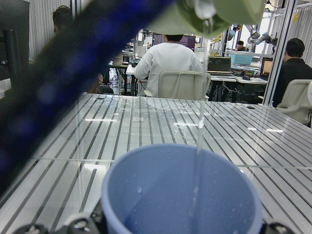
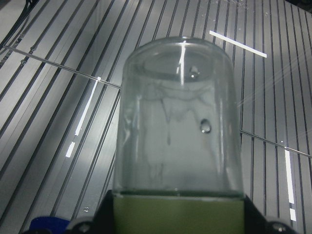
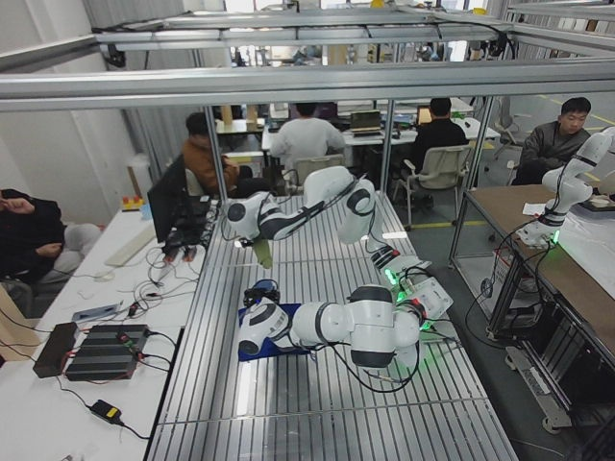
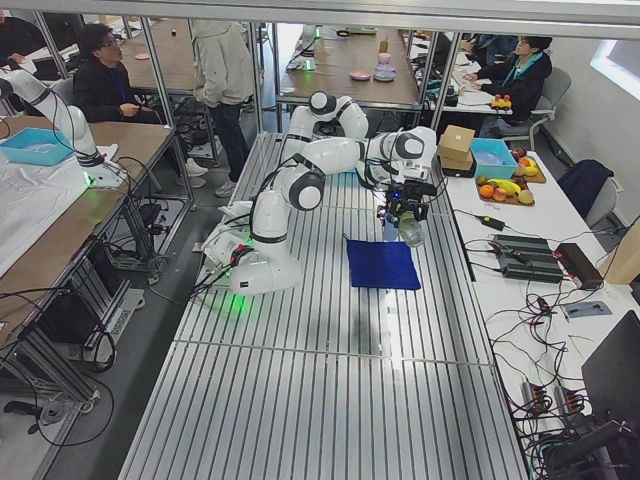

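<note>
A clear bottle with a green band (image 2: 178, 122), also the greenish vessel (image 3: 262, 252) in the camera left view, is held tilted in my right gripper, which is shut on it. Below it is a blue cup (image 1: 180, 190), upright, with my left gripper shut on it. In the left wrist view a thin clear stream falls from the green vessel's mouth (image 1: 200, 19) into the cup. A dark blue cloth (image 4: 383, 270) lies on the slatted metal table (image 4: 330, 410) beneath the grippers.
A white side table (image 3: 67, 413) with electronics, cables and a monitor (image 3: 169, 197) runs along one side, with fruit trays and a blue bin (image 4: 492, 160). Metal frame posts stand around the table. The table's near part in the camera right view is clear.
</note>
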